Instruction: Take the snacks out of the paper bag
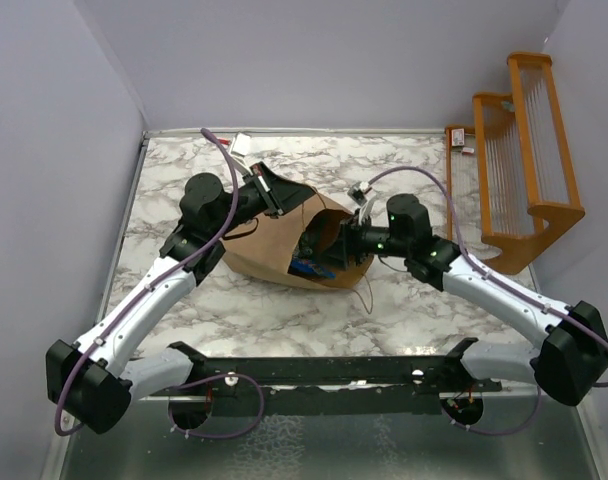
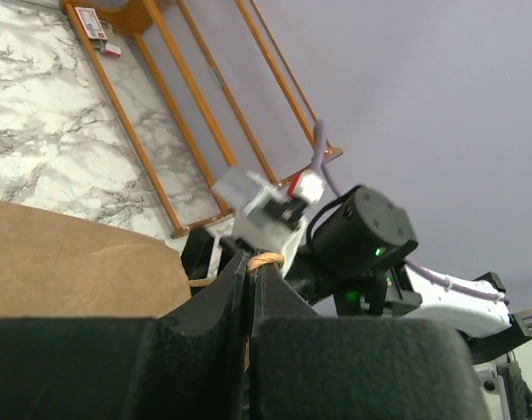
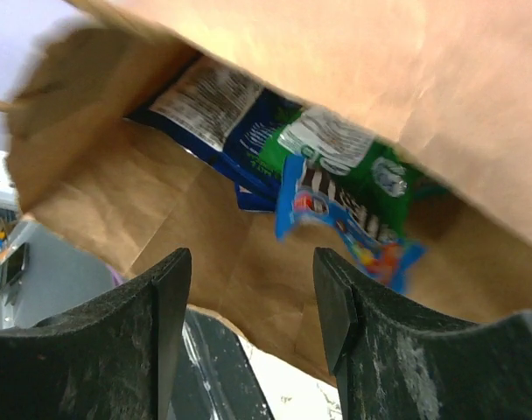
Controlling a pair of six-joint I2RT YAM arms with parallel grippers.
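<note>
The brown paper bag point(image 1: 267, 243) leans on the table with its mouth tilted toward the right arm. My left gripper point(image 1: 306, 196) is shut on the bag's twisted handle point(image 2: 266, 259), which shows between its fingertips in the left wrist view. At the bag's mouth, my right gripper point(image 1: 336, 254) has its fingers apart, with nothing between them. In the right wrist view several snacks lie inside: a small blue packet point(image 3: 346, 219), a green packet point(image 3: 336, 140) behind it, and a dark blue packet point(image 3: 235, 122). From the top view only a blue part point(image 1: 306, 267) shows clearly; the arms and bag hide the others.
A wooden rack point(image 1: 540, 208) stands at the right, with a small card point(image 1: 458, 136) near its back corner. The marble-patterned table point(image 1: 244, 325) is bare in front of the bag. Both grippers are close together over the bag.
</note>
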